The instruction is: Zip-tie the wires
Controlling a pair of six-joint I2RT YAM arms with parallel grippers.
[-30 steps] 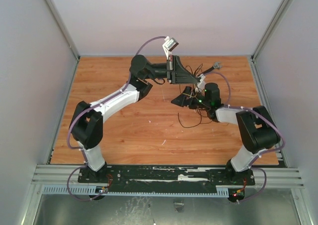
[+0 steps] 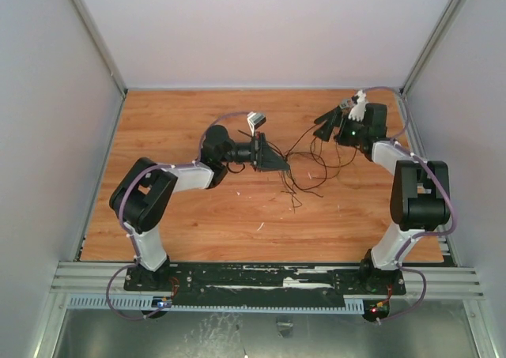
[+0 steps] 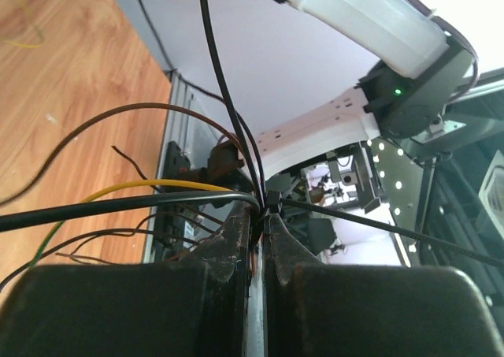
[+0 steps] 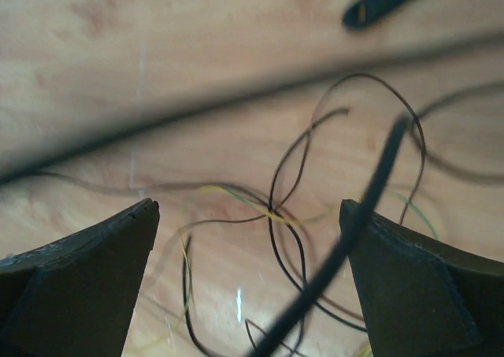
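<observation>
The bundle of thin wires, mostly black, spreads over the middle right of the wooden table in the top view. My left gripper is shut on the bundle. In the left wrist view, black, brown and yellow wires meet at its fingertips. A small black block, perhaps a zip tie's head, sits against them, with a dark strand running off to the right. My right gripper stands open at the back right, above the table. Blurred dark strands cross in front of its fingers; nothing is gripped.
Loose wires lie tangled beneath the right gripper, some with yellow or green. A dark tube-like end shows at the top of the right wrist view. The table's left and front parts are clear apart from small white scraps.
My right gripper has moved from beside the left one towards the back right. The left gripper has come forward with the wires.
</observation>
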